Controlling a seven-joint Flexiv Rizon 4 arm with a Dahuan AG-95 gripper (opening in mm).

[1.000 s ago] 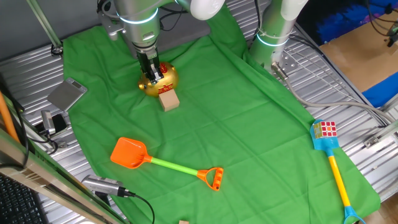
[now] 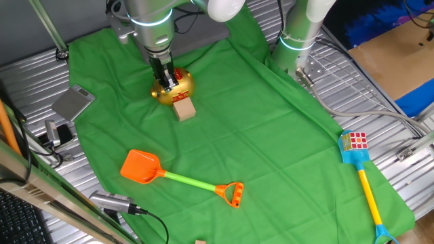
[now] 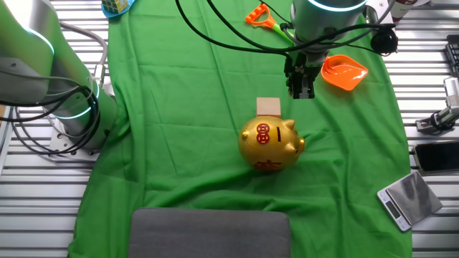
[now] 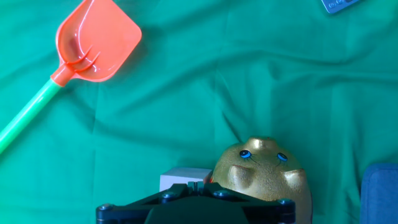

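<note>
A golden piggy bank (image 3: 269,147) with red markings stands on the green cloth, a light wooden block (image 3: 269,107) right beside it. My gripper (image 3: 303,94) hangs above the cloth near both, its fingers together and nothing visible between them. From the first exterior side, the gripper (image 2: 171,87) overlaps the piggy bank (image 2: 184,85) in the picture, with the block (image 2: 184,109) in front. In the wrist view the shut gripper covers the lower part of the block (image 4: 183,177); the pig's face (image 4: 261,163) shows to the right.
An orange shovel (image 2: 141,167) with a green shaft lies on the cloth. Farther right, a blue shovel (image 2: 351,157) carries a puzzle cube (image 2: 354,141). A small scale (image 2: 73,103) sits at the left edge; a dark grey pad (image 3: 209,233) lies behind the pig. Mid-cloth is clear.
</note>
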